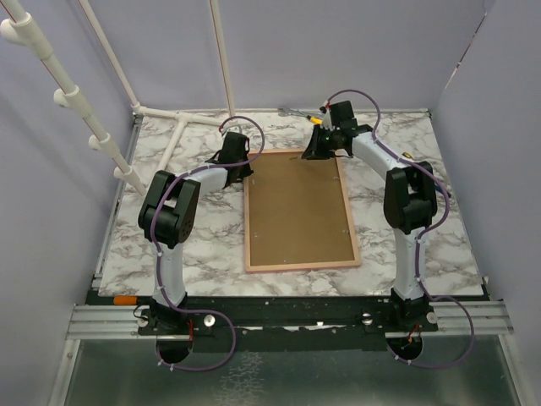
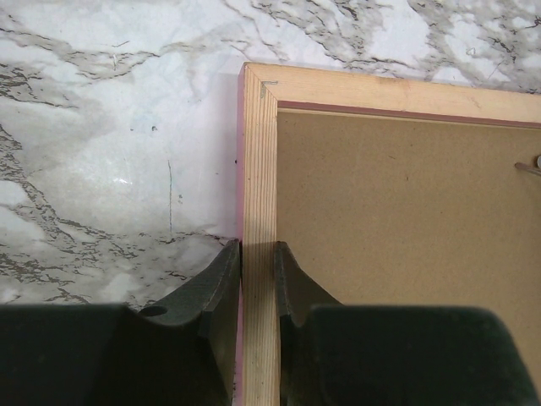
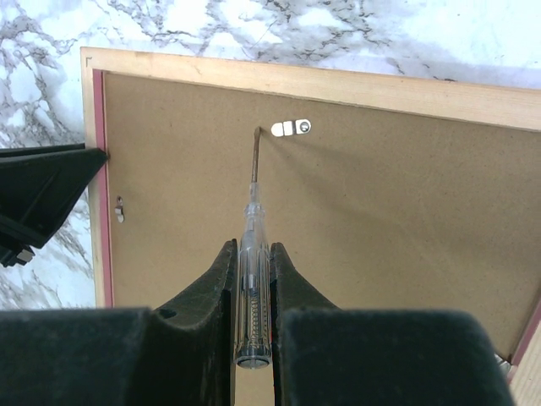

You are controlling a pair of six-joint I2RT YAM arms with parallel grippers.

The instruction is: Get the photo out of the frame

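Note:
The wooden frame (image 1: 299, 268) lies back-up on the marble table, its brown backboard (image 2: 406, 211) facing me. My left gripper is shut on the frame's left side bar near the upper corner. My right gripper is shut on a clear-handled screwdriver (image 3: 254, 296); its tip is beside a metal clip (image 3: 291, 128) near the top bar, just left of it in the right wrist view. Another clip (image 3: 120, 209) sits on the left edge.
Tools (image 1: 296, 113) with a yellow handle lie behind the frame. White pipes (image 1: 173, 139) stand at the back left. Dark objects (image 1: 431, 178) lie at the right beside the right arm. The front right table corner is clear; a small orange object lies at the front left edge.

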